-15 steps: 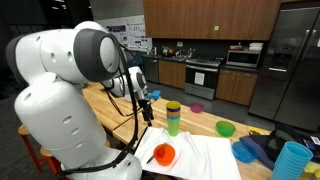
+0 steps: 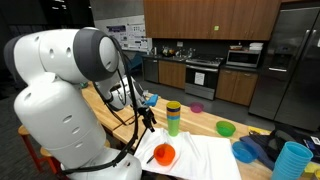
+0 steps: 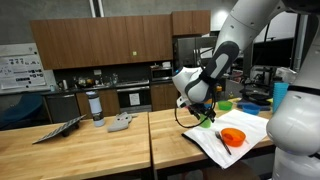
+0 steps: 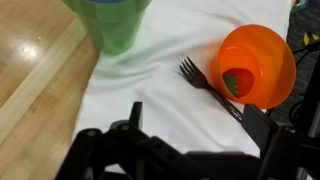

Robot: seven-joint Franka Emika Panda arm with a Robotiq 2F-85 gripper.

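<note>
My gripper stands open over a white cloth (image 4: 140, 85), with nothing held between its fingers. Ahead of the fingers in the wrist view, a black fork (image 4: 208, 84) lies on the cloth. Its handle runs toward the right finger. Beside the fork sits an orange bowl (image 4: 252, 48) with a red strawberry-like piece (image 4: 238, 81) inside. At the upper left of that view is a green cup (image 4: 118, 28). Exterior view 1 shows a tall green, blue and yellow cup stack (image 2: 173, 118) on the cloth, right of my gripper (image 2: 150, 124).
A blue cup (image 2: 291, 160) stands at the right edge. Farther back are a green bowl (image 2: 225, 128) and a pink bowl (image 2: 196, 107). Wooden tabletop (image 3: 80, 150) with a few items at its far side extends left of the cloth in exterior view 2.
Over the last second the white hand and wrist have shifted down and slightly left in exterior view 1. The bowl and cup stack have stayed put.
</note>
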